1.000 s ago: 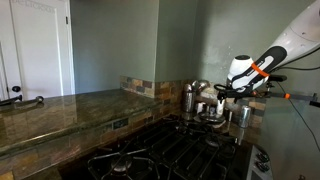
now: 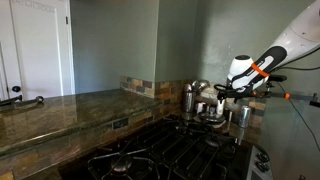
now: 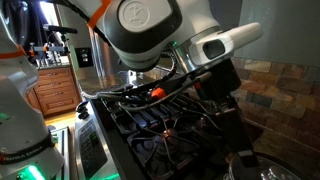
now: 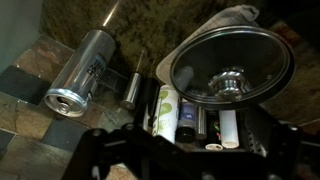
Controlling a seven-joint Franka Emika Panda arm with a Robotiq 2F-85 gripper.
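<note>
In the wrist view my gripper stands open, its dark fingers spread apart at the lower part of the picture with nothing held between them. Under it are several upright bottles and jars, among them a white-and-green bottle (image 4: 166, 112), a dark bottle (image 4: 186, 122) and a white cylinder (image 4: 229, 128). A round glass lid (image 4: 205, 75) with a metal knob lies beyond them, and a silver can (image 4: 83, 72) is off to the left. From exterior view 1, the gripper (image 2: 228, 94) hangs above the items at the stove's far end.
A black gas stove (image 2: 165, 145) with grates fills the foreground. The long dark counter (image 2: 70, 112) looks clear. A tall metal canister (image 2: 188, 98) stands near the tiled wall (image 2: 150, 86). In exterior view 2 the arm (image 3: 150, 35) blocks much of the scene.
</note>
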